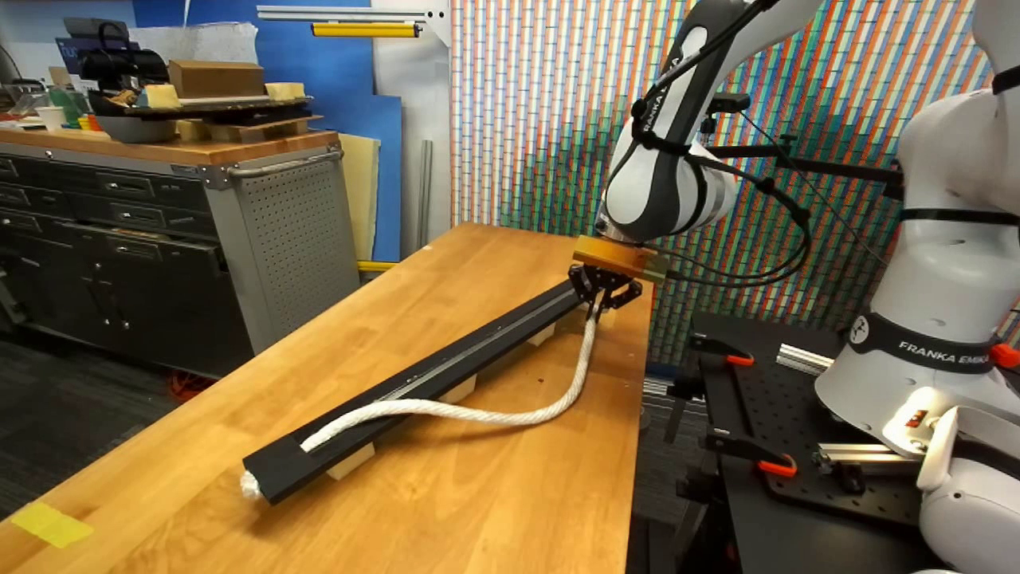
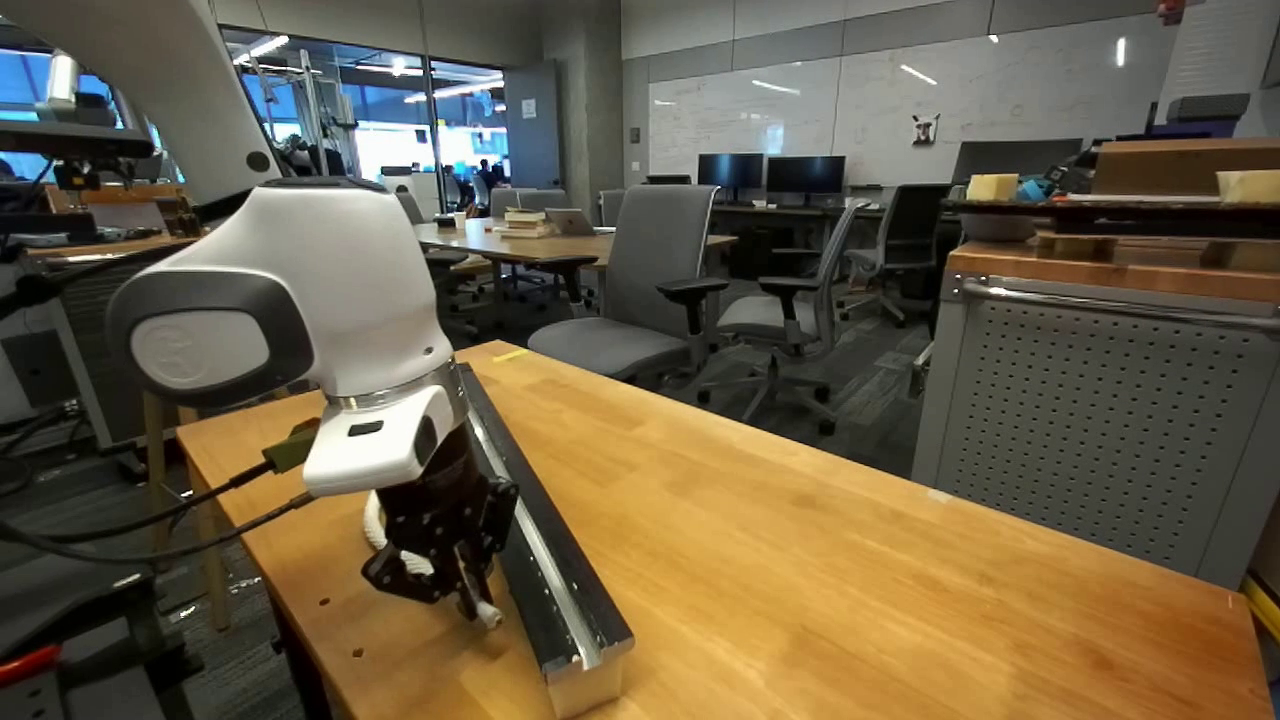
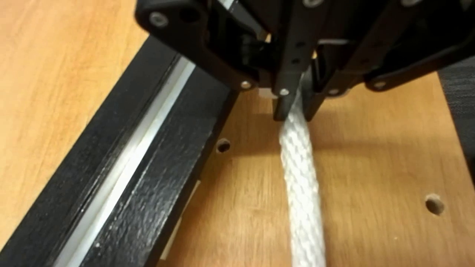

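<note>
A white braided rope (image 1: 516,418) runs in a curve from the near end of a long black channel (image 1: 449,365) across the table. Its other end rises to my gripper (image 1: 606,304), which is shut on it. In the wrist view the rope (image 3: 302,191) hangs from between the fingertips, and the black channel (image 3: 187,133) with its pale central groove lies to the left, apart from them. A short rope tip (image 2: 488,614) pokes out past my gripper (image 2: 470,600) in exterior view 2, beside the channel (image 2: 558,576). A frayed rope end (image 1: 250,485) sticks out of the channel's near end.
The channel rests on small wooden blocks (image 1: 351,462) on the wooden table (image 1: 535,497). Small holes (image 3: 434,204) dot the tabletop near its right edge. Wide bare table lies on the channel's far side from the rope. A yellow tape strip (image 1: 52,523) marks the near corner.
</note>
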